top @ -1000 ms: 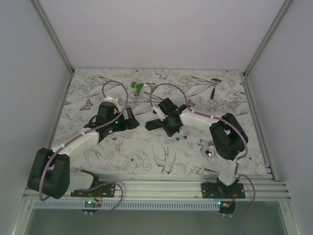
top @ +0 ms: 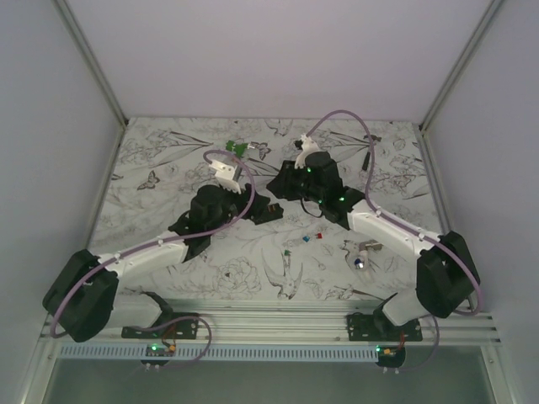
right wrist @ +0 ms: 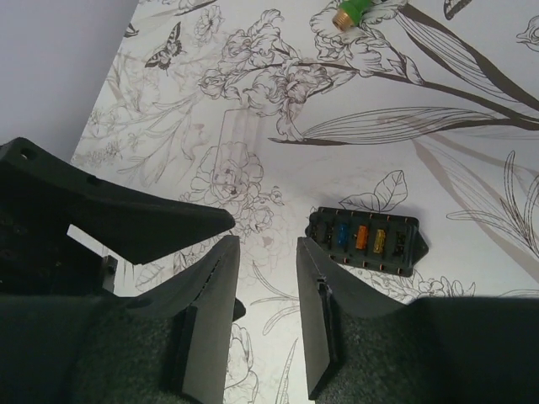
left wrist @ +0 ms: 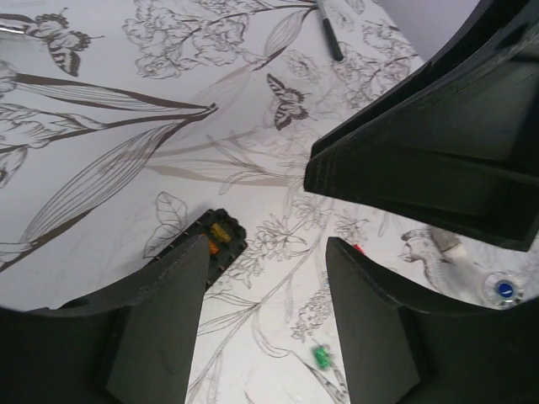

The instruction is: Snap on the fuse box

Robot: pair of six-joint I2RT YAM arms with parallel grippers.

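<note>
A black fuse box (right wrist: 366, 240) with blue, orange and yellow fuses lies on the patterned mat, beneath and between my two raised grippers. In the left wrist view it (left wrist: 202, 244) is partly behind the fingers. My left gripper (top: 255, 204) hangs at its left; whether anything is between its fingers is not clear. My right gripper (top: 282, 185) is above and beyond the box at upper right. Its fingers (right wrist: 337, 328) stand a little apart in the right wrist view, with nothing visible between them.
A green object (top: 237, 148) lies at the back, a dark-handled hammer (top: 367, 156) at back right. Small blue and red pieces (top: 313, 236) and other small items (top: 362, 257) lie on the right. The front middle of the mat is fairly clear.
Both arms have risen, and the left has moved toward the middle. My right gripper has lifted away from the box and moved back; my left has come closer to the box.
</note>
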